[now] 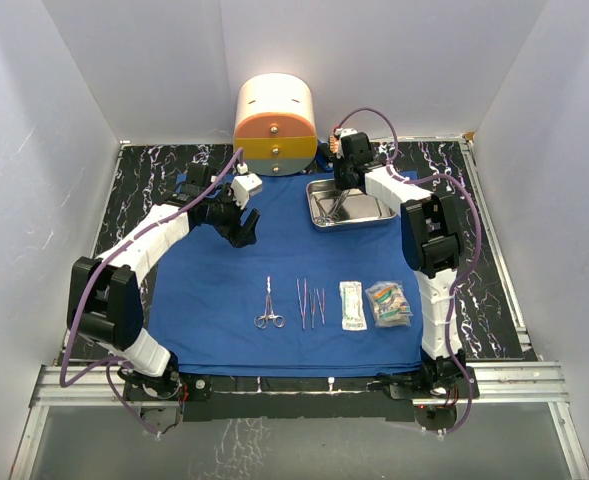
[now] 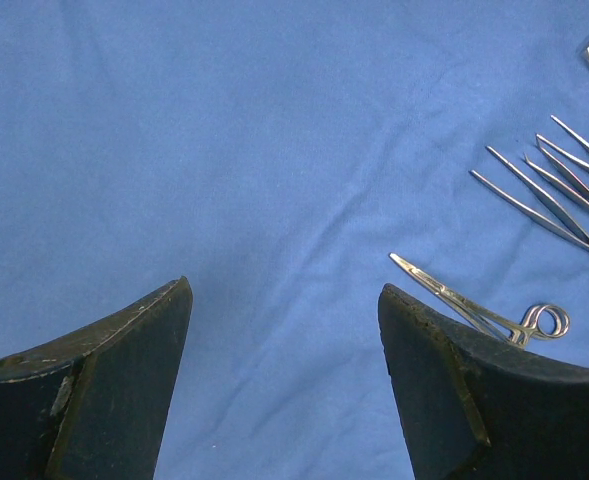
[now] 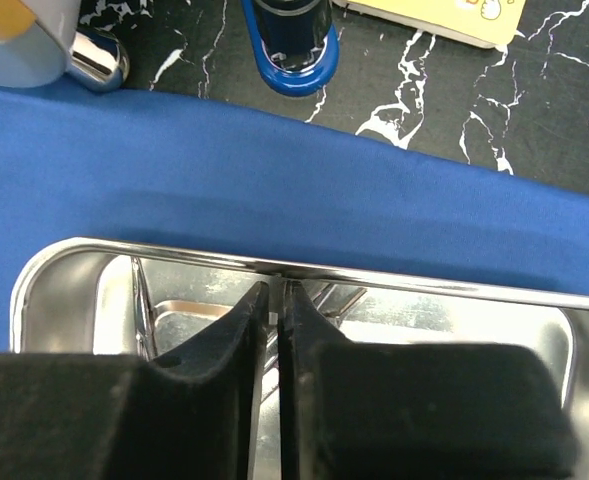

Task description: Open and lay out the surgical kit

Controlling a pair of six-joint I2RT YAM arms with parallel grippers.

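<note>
The metal tray (image 1: 359,224) stands at the back right of the blue cloth, with scissors-like instruments (image 1: 324,210) in its left part. My right gripper points down into the tray by its far wall. Only a narrow gap shows between its fingers, and metal shafts (image 3: 349,302) lie beneath them; whether one is between the fingers cannot be made out. Over bare cloth at the left, my left gripper stands open and empty. Laid out at the front are a clamp (image 1: 269,308), several tweezers (image 1: 312,306), a white packet (image 1: 352,306) and a clear bag (image 1: 388,304).
A rounded drawer box (image 1: 274,122) stands behind the cloth. Near the tray's back edge is a dark, blue-based object (image 3: 294,45) and a yellow item (image 3: 444,15). The cloth's middle and front left are free.
</note>
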